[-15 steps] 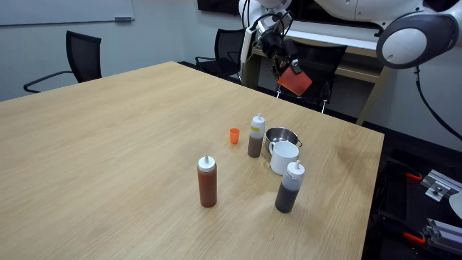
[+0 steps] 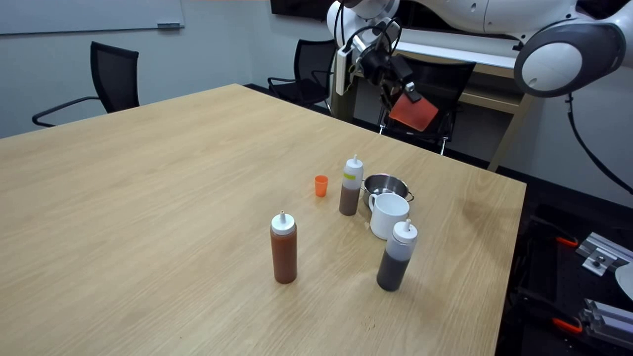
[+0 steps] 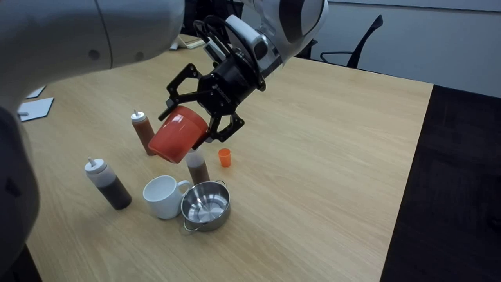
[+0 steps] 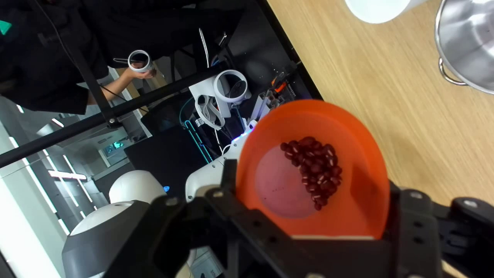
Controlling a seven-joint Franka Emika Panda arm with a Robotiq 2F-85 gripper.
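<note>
High over the table, my gripper [image 3: 184, 126] is shut on an orange-red cup [image 3: 177, 134], one finger on each side of it. The cup is tilted, its base facing down and outward in exterior view 1. Looking into it from the wrist, I see a cluster of dark red beans [image 4: 317, 169] lying against its inner wall and bottom. A steel pot [image 2: 385, 187] with wire handles stands on the table, empty in exterior view 2. Touching or almost touching it is a white mug [image 2: 389, 214].
A squeeze bottle with brown sauce [image 2: 350, 187] stands close by the pot, with a small orange cup [image 2: 321, 186] beside it. A red-brown bottle [image 2: 284, 248] and a dark-sauce bottle [image 2: 397, 256] stand nearer the exterior view 1 camera. The table's far left is bare.
The gripper and the held cup have shifted slightly to the right in exterior view 1. The things on the table have stayed put.
</note>
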